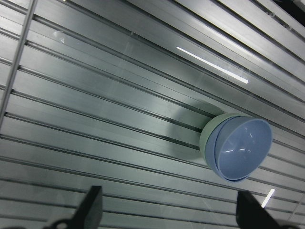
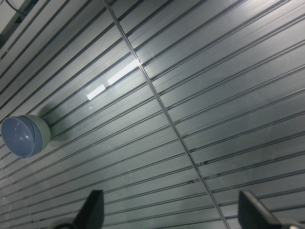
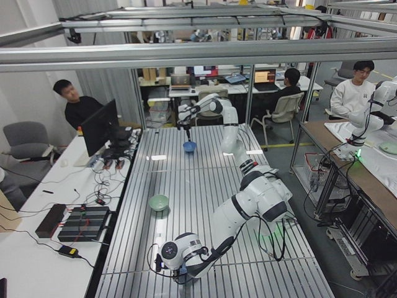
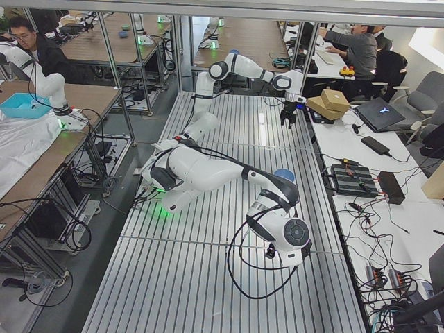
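In the camera left view a blue bowl [image 3: 190, 146] sits below the far arm's gripper, a green bowl [image 3: 159, 203] mid-left, and another blue piece is mostly hidden under the near arm. The camera right view shows a blue bowl [image 4: 284, 174]. Both wrist views show blue bowls nested in a green one [image 1: 243, 148] [image 2: 19, 136], unlike the separated bowls overhead. My left gripper is open and empty, fingers at the lower edge; my right gripper likewise.
The slatted metal table [image 4: 166, 291] has much clear surface. A side desk [image 3: 37, 267] with monitor, electronics and cables runs alongside. Aluminium frame bars cross overhead. Another robot's table and seated people are beyond the edges.
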